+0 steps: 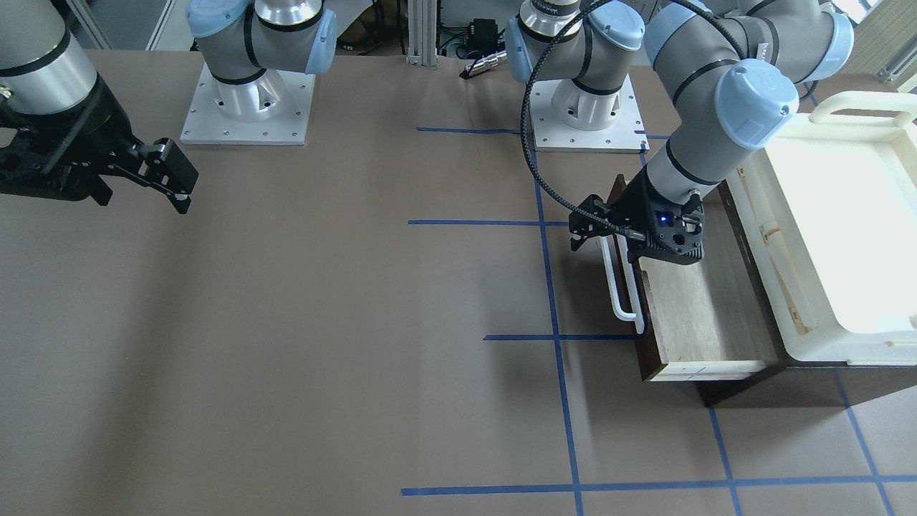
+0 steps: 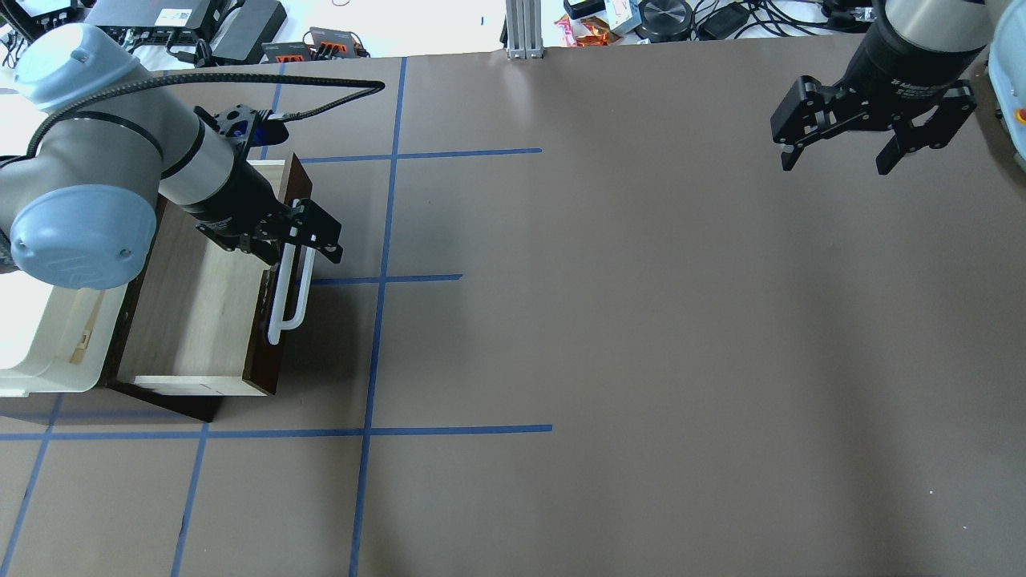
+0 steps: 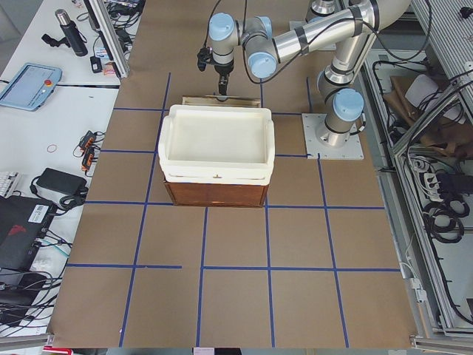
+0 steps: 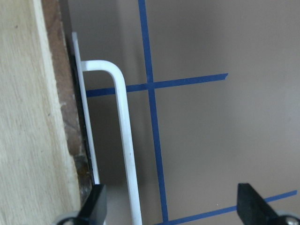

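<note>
My gripper (image 2: pixel 305 252) hangs just over the front of a pulled-out wooden drawer (image 2: pixel 192 322), above its white handle (image 2: pixel 300 293). In the left wrist view the two fingertips stand wide apart, open, with the handle (image 4: pixel 124 122) below and between them, nearer the left fingertip; nothing is gripped. The drawer's pale, empty inside (image 4: pixel 28 117) fills the left of that view. The drawer sits in a dark brown box (image 1: pixel 774 387) topped by a white plastic tray (image 3: pixel 216 144).
A second black gripper (image 1: pixel 146 176) hangs at the far left of the front view. The taped table (image 1: pixel 344 327) left of the drawer is bare. Robot bases (image 1: pixel 245 129) stand along the back edge.
</note>
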